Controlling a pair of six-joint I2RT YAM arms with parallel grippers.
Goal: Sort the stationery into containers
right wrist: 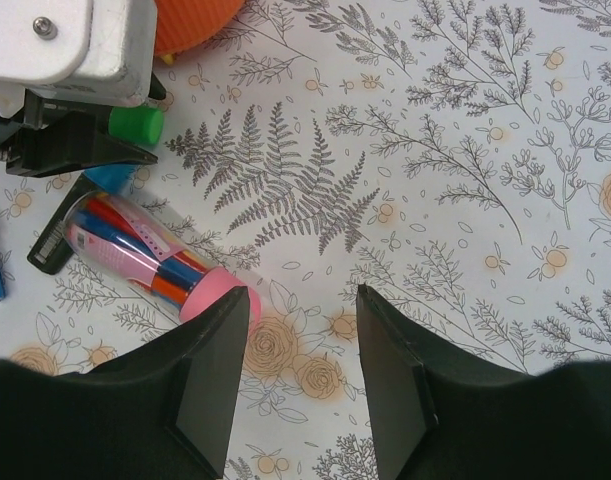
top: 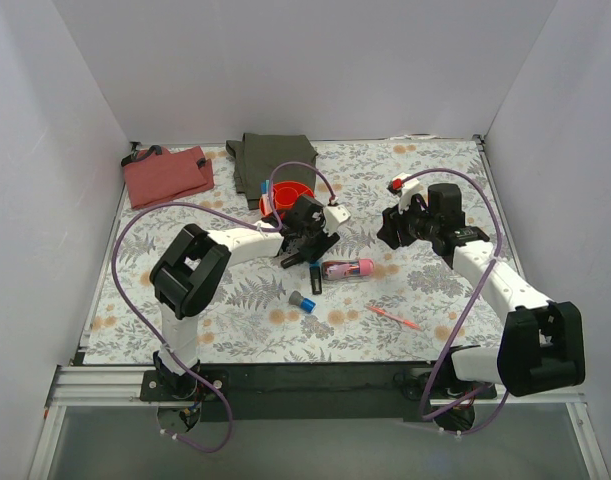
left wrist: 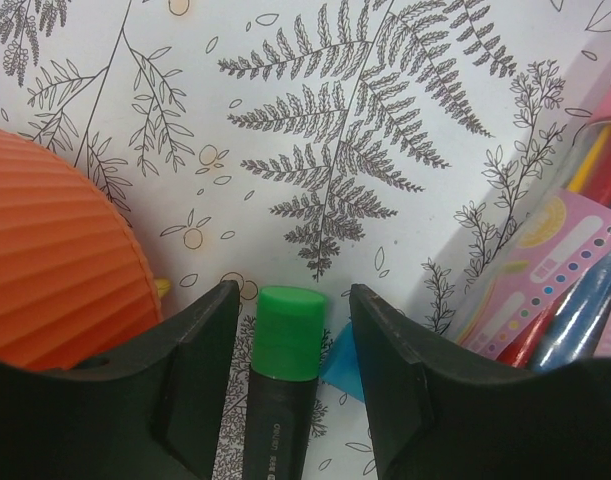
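My left gripper stands part open over two black markers. Between its fingers is the green-capped marker (left wrist: 289, 335), with a gap on either side of the cap. The blue-capped marker (top: 316, 280) lies under the right finger, its blue cap (left wrist: 345, 362) reaching into the gap between the fingers. Part of the green-capped marker's black body (top: 291, 261) shows beside the left gripper in the top view. My right gripper is open and empty, above bare cloth. A clear tube with a pink end (top: 347, 269) holds several colored pens. An orange ribbed container (left wrist: 60, 250) stands behind the markers.
A small blue-and-grey item (top: 302, 301) and a red pen (top: 393, 318) lie toward the front. Behind the orange container is a dark green cloth (top: 270, 160); a red cloth (top: 167, 177) lies at back left. Patterned cloth at the right is mostly clear.
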